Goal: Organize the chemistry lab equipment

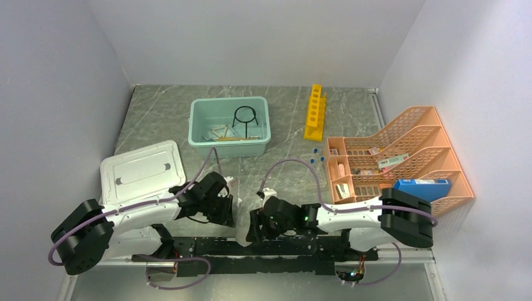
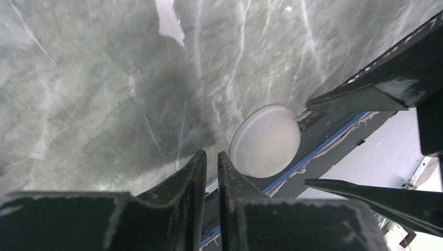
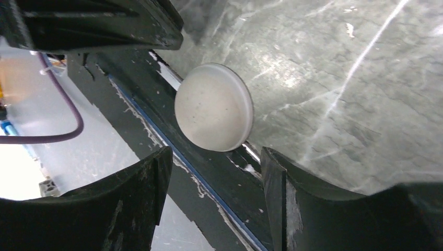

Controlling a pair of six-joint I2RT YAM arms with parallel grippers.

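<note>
A white round disc point(image 1: 244, 241) lies at the table's front edge, partly over the dark rail; it shows in both wrist views. My right gripper hangs over it, fingers spread apart, with the disc seen just beyond their gap. My left gripper is shut, fingertips together at the disc's left side in its wrist view; I cannot see anything held between them. The teal bin point(image 1: 229, 148) holds a black ring stand point(image 1: 245, 122) and glassware. A yellow tube rack point(image 1: 313, 113) stands at the back, with several blue small items point(image 1: 315, 151) in front of it.
A peach organizer point(image 1: 439, 143) with boxes and small items fills the right side. A white lid point(image 1: 141, 167) lies at the left. The middle of the table is mostly clear; both arms crowd the front centre.
</note>
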